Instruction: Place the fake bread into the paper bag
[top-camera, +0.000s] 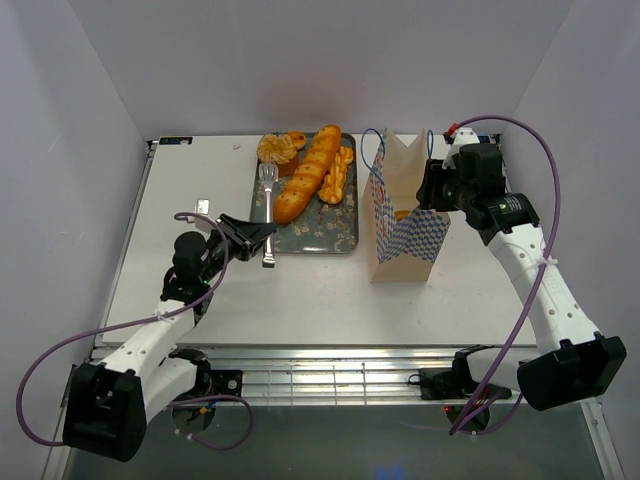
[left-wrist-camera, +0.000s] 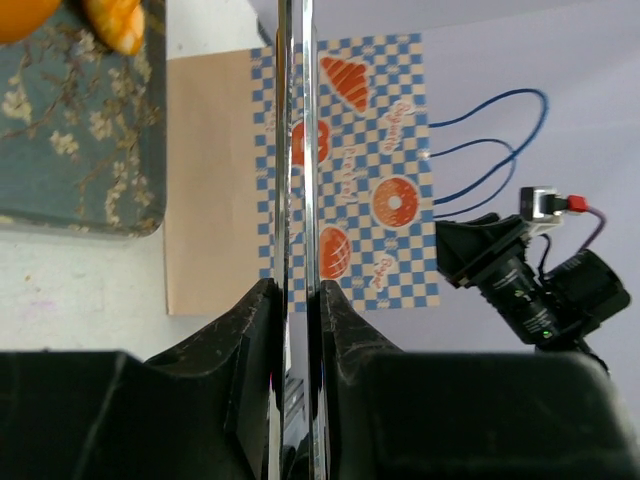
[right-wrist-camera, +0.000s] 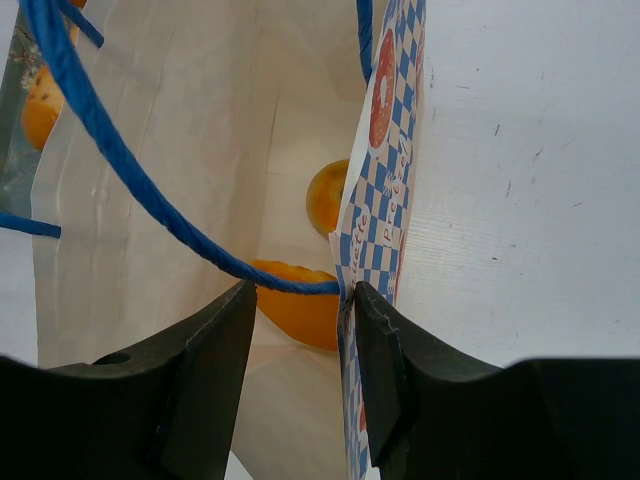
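My left gripper (top-camera: 268, 232) is shut on metal tongs (top-camera: 268, 210), whose forked end lies over the tray beside the long loaf (top-camera: 312, 172). Between the left fingers the tongs' two strips show in the left wrist view. A round bread (top-camera: 280, 150) and a braided bread (top-camera: 338, 178) also lie on the tray. The paper bag (top-camera: 400, 264) stands upright with its mouth open. Inside it are orange bread pieces, one rounded (right-wrist-camera: 325, 197), one larger (right-wrist-camera: 300, 308). At its rim, my right gripper is part open, the checked bag edge between its fingers.
The dark floral tray (top-camera: 325, 238) sits just left of the bag. Blue handles (right-wrist-camera: 150, 195) loop over the bag's mouth, one crossing near the right fingers. White table is clear in front and at the left.
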